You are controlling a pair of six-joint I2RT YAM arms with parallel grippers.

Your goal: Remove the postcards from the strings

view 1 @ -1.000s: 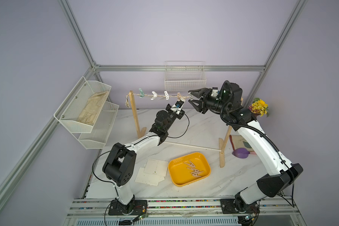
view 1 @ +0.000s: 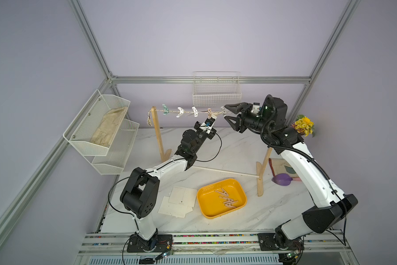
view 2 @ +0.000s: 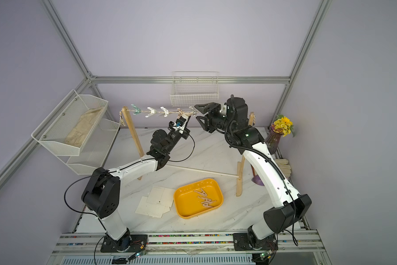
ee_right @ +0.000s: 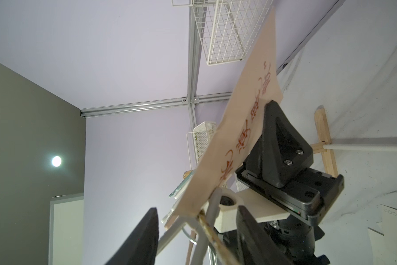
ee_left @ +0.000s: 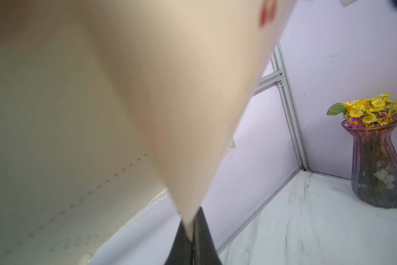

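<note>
A cream postcard with red writing (ee_right: 240,132) hangs at the string (ee_right: 216,240), with a clip (ee_right: 200,243) at its corner. In the left wrist view it appears as a blurred cream wedge tapering down to my left gripper, shut on its thin edge. My right gripper is open, its fingers on either side of the clip with a gap to each. Seen from the top left, the right gripper (view 1: 230,113) faces the clip (view 1: 223,110) at the string's right part. Several more clips, including a green one (view 1: 165,108), sit along the string.
Flat cream cards (view 1: 180,198) lie on the table beside a yellow tray (view 1: 200,207) holding loose pink clips (view 1: 228,201). Wooden posts (view 1: 157,132) carry the string. A flower vase (view 2: 273,140) stands at right; a wire basket (view 1: 217,95) hangs behind.
My right gripper has drawn back slightly to the right, its fingertips moving off the clip. The left arm and the cards on the table look unchanged.
</note>
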